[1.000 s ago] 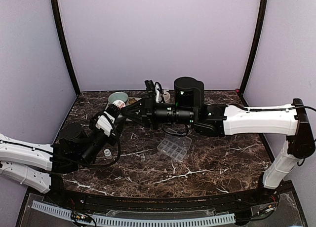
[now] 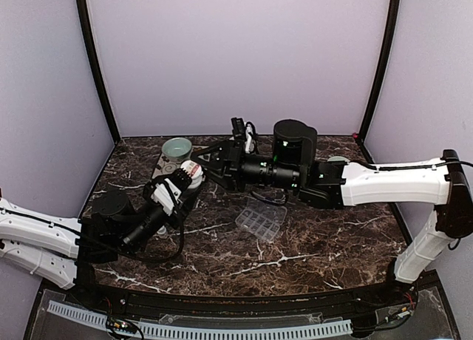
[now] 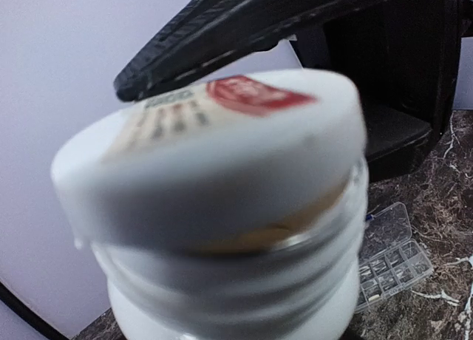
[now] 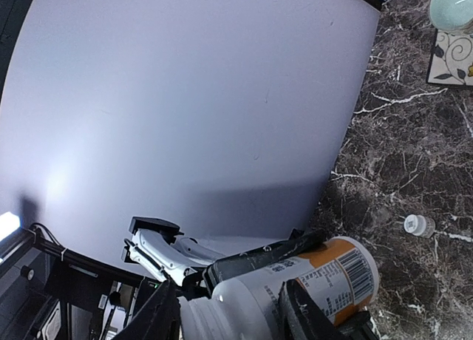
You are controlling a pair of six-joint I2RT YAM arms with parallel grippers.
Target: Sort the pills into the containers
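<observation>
A white pill bottle (image 2: 194, 171) with an orange label is held in the air by my left gripper (image 2: 177, 188), shut on it; its white top with a red-and-cream sticker (image 3: 214, 162) fills the left wrist view. My right gripper (image 2: 211, 159) is right at the bottle's top, its fingers part open around it in the right wrist view; whether they touch cannot be told. A clear compartment pill box (image 2: 259, 219) lies open on the table, with small items in some compartments (image 3: 392, 273).
A pale green bowl (image 2: 177, 147) and a patterned mat (image 4: 451, 59) are at the back left. A small white cap (image 4: 419, 225) lies on the table. The front middle of the marble table (image 2: 295, 259) is clear.
My left gripper with the bottle has moved a little to the right. The right gripper has also shifted right and slightly toward the back.
</observation>
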